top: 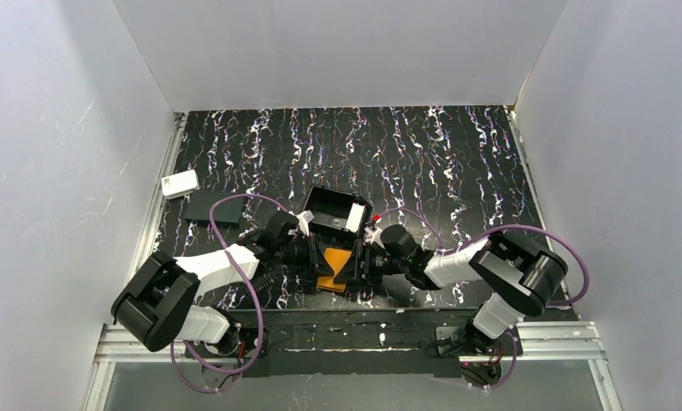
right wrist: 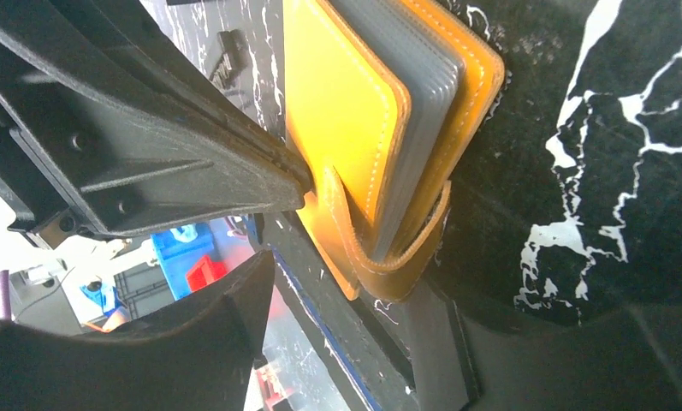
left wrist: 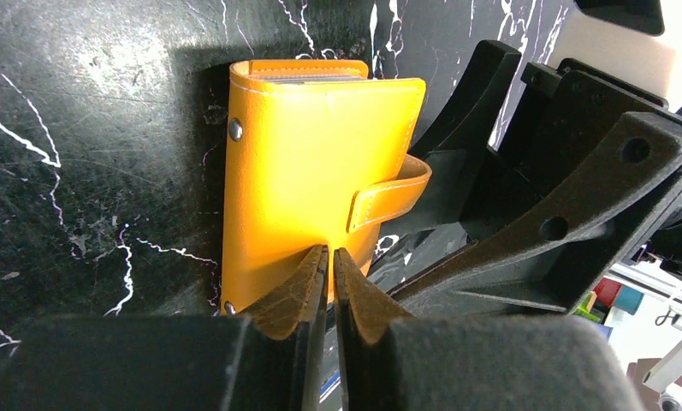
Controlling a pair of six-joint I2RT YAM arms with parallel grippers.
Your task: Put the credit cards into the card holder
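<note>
The yellow card holder (left wrist: 311, 163) has a strap (left wrist: 390, 199) at its free side, and the edges of its clear sleeves (right wrist: 435, 81) show between the covers. In the left wrist view, my left gripper is shut on the holder's near part, a strip of yellow showing in the narrow gap. My right gripper is part open at the strap side, with the strap loop between and just beyond its fingertips. Contact there cannot be told. In the top view the two grippers hide much of the holder (top: 335, 259).
Behind the grippers stands a black open box (top: 327, 204) with a white item (top: 355, 217) at its right side. A dark flat block (top: 210, 208) and a white box (top: 180, 184) lie at the left. The back of the table is clear.
</note>
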